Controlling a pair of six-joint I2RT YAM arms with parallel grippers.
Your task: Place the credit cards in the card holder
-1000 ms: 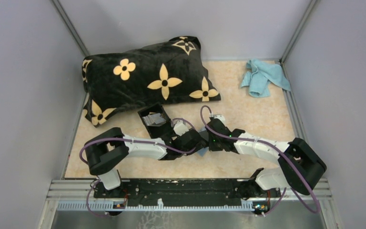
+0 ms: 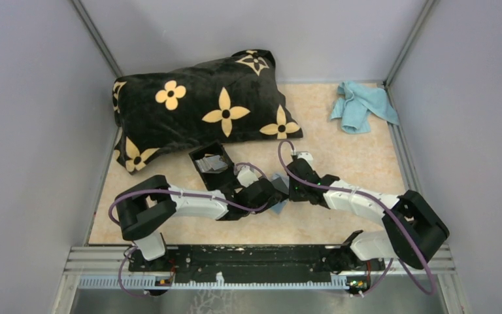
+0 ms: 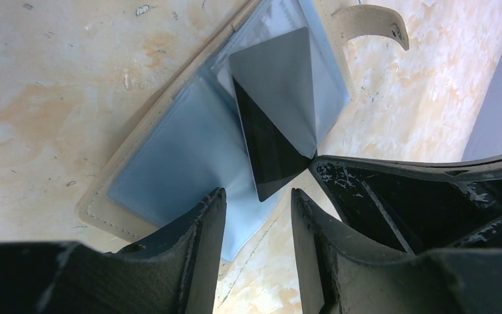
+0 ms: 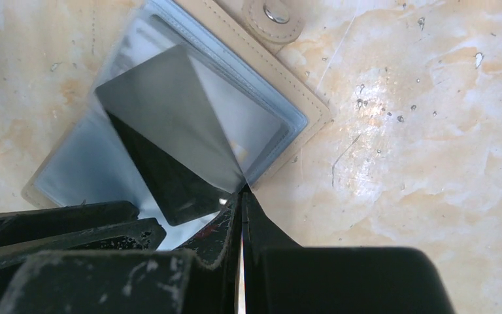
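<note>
A dark card (image 3: 276, 118), half grey and half black on its face, slants over the open card holder (image 3: 176, 147), which has beige edges and blue-clear sleeves. My right gripper is shut on one corner of this card. Whether any edge of the card sits inside a sleeve I cannot tell. Over the holder's lower end, my left gripper is open, its fingers apart with nothing gripped. From the top view, both arms hide most of the holder (image 2: 278, 208).
An open black box (image 2: 199, 156) with cards inside stands left of the holder. Behind it lies a large patterned black pillow (image 2: 196, 108). A light blue cloth (image 2: 359, 108) rests at the back right, with bare table in front of it.
My right gripper has shifted slightly rightward and toward the back in the top view. The left arm stays in nearly the same place.
</note>
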